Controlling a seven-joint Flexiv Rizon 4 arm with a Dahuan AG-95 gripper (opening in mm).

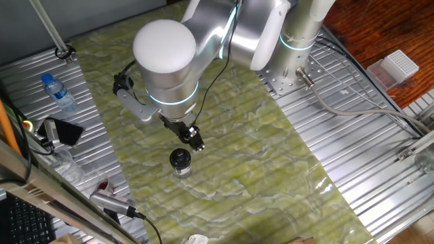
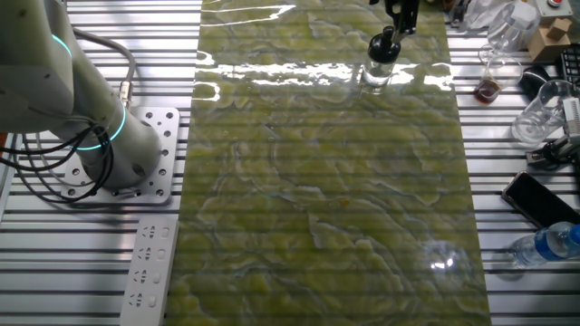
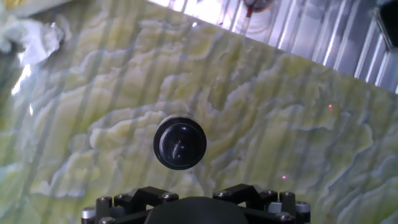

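Observation:
A bottle or jar with a black lid (image 1: 180,158) and a clear, labelled body stands upright on the green marbled mat (image 1: 244,163). My gripper (image 1: 197,141) hangs just beside it, toward the arm's base. From the far side, the bottle (image 2: 381,60) shows well in from the mat's edges, toward the top of the picture, the dark gripper (image 2: 402,20) close by and partly cut off. Seen from above in the wrist view, the round black lid (image 3: 180,143) lies ahead of the spread fingers, apart from them. The gripper looks open, and nothing shows between its fingers.
Along one side lie a water bottle (image 1: 60,93), a phone (image 2: 541,200) and clear cups (image 2: 542,112). A crumpled white piece (image 3: 37,38) rests near the mat's edge. A power strip (image 2: 148,270) lies by the robot base. Most of the mat is bare.

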